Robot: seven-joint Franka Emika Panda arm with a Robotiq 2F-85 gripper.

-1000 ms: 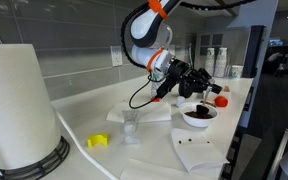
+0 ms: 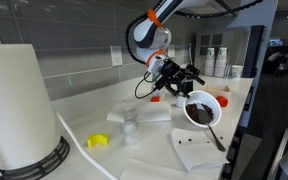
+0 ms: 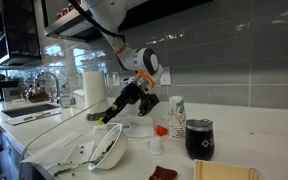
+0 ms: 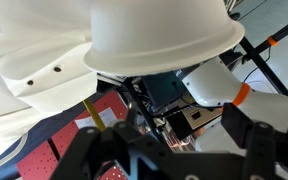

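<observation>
The white bowl [image 2: 216, 98] is steeply tilted, its opening facing exterior view 1. Dark contents [image 2: 198, 113] lie inside it, and a thin dark, handle-like piece [image 2: 216, 139] sticks out below its lower rim. My gripper [image 2: 188, 84] is just above the bowl's upper edge; whether they touch cannot be told. In exterior view 2 the tipped bowl [image 3: 108, 146] is below the gripper [image 3: 112, 112]. The bowl [image 4: 159, 35] fills much of the wrist view's top, while dark fingers [image 4: 257, 140] show spread apart at the bottom, with nothing clearly held between them.
A white cloth with dark spots [image 2: 198, 153] lies at the counter's front edge. Behind the bowl is a red object [image 2: 222, 101]. A clear cup [image 2: 131, 125] and a yellow item [image 2: 97, 140] stand to the left. A dark tumbler [image 3: 199, 140] is on the counter.
The bowl has gone from upright on the counter to steeply tilted, its opening turned toward the camera. My gripper has risen slightly, and the handle-like piece now points down and outward.
</observation>
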